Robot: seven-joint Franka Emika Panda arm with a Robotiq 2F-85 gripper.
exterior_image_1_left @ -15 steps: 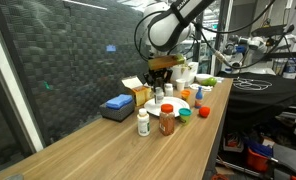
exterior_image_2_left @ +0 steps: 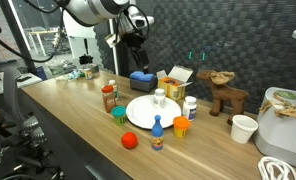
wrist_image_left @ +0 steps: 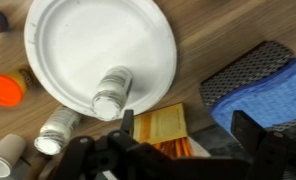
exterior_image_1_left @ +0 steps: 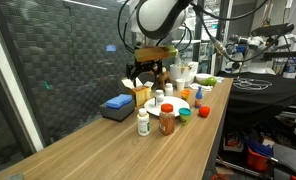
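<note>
My gripper (exterior_image_1_left: 146, 76) stands open above the table, with nothing between its fingers. In the wrist view its two fingertips frame the end of a yellow-orange box (wrist_image_left: 161, 123). A white plate (wrist_image_left: 78, 28) lies flat on the table to the upper left, carrying a small white-capped bottle (wrist_image_left: 112, 92) near its edge. Another white-capped bottle (exterior_image_2_left: 189, 105) stands just off the plate. Folded blue cloth (wrist_image_left: 276, 95) rests on a dark basket (wrist_image_left: 233, 68) at the right of the wrist view.
Around the plate are an orange cup (exterior_image_2_left: 181, 127), a blue bottle (exterior_image_2_left: 157, 134), a red ball (exterior_image_2_left: 128, 141), a green cup (exterior_image_2_left: 119, 116) and a red-lidded jar (exterior_image_1_left: 167, 121). A brown toy animal (exterior_image_2_left: 226, 92) and a white cup (exterior_image_2_left: 242, 127) stand farther along. The table's near-left part (exterior_image_1_left: 83, 150) is clear.
My gripper has risen from low over the plate and shifted left in exterior view 1, toward the yellow box and basket. The small bottle remains on the plate.
</note>
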